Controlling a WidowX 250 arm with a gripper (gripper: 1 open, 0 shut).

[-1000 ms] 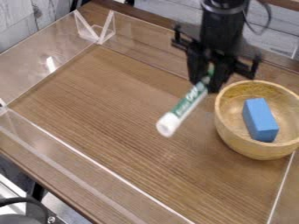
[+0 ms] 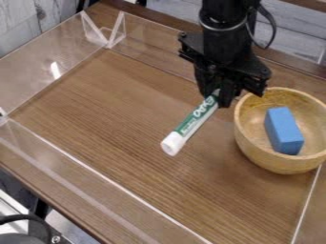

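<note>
My black gripper [image 2: 219, 95] hangs at the upper middle, shut on a white and green tube [image 2: 193, 126] that tilts down to the left, its white end above the wooden table [image 2: 102, 124]. Just right of the tube is a wooden bowl [image 2: 298, 164] with a blue block [image 2: 283, 131] inside.
Clear plastic walls edge the table at the left and along the lower left. The left and middle of the table are clear. A black cable shows at the lower left corner.
The arm and gripper have come down in the view and now show more fully. The tube's lower end has moved slightly left and down, still beside the bowl.
</note>
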